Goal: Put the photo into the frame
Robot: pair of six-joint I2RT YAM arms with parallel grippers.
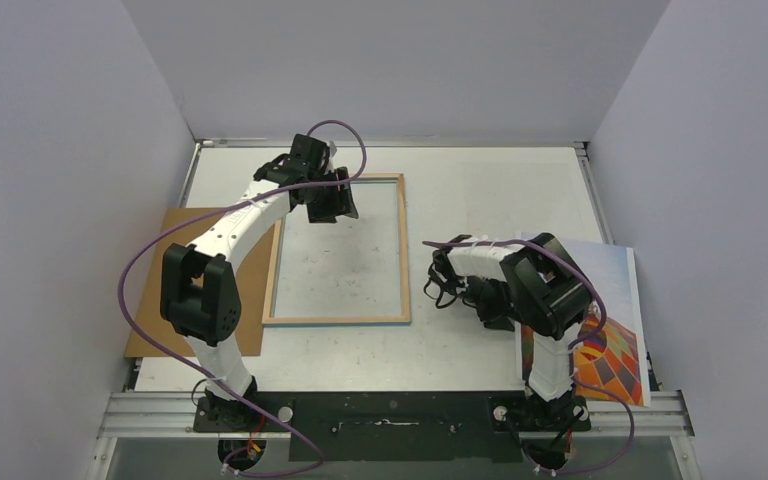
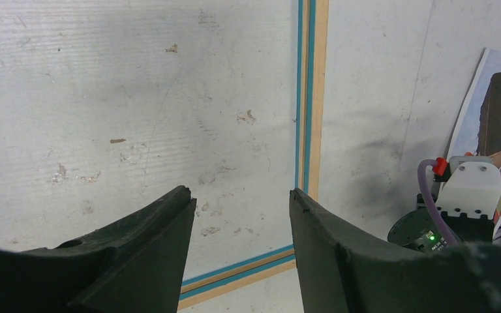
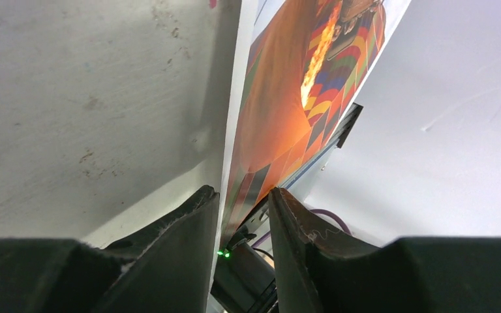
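The photo (image 1: 615,330), a print with a colourful hot-air balloon, lies on the right side of the table, partly hidden under the right arm. My right gripper (image 1: 497,318) is at its left edge. In the right wrist view the photo (image 3: 287,111) looks tilted, its white border running down between the fingers of my right gripper, which is shut on the photo, close to the left finger. The wooden frame (image 1: 406,250) lies flat at left centre. Above its inside, my left gripper hangs open and empty.
A brown board (image 1: 155,300) lies left of the frame, partly under the left arm. Bare white table (image 1: 470,200) is free between the frame and the photo. Grey walls close in the sides and back.
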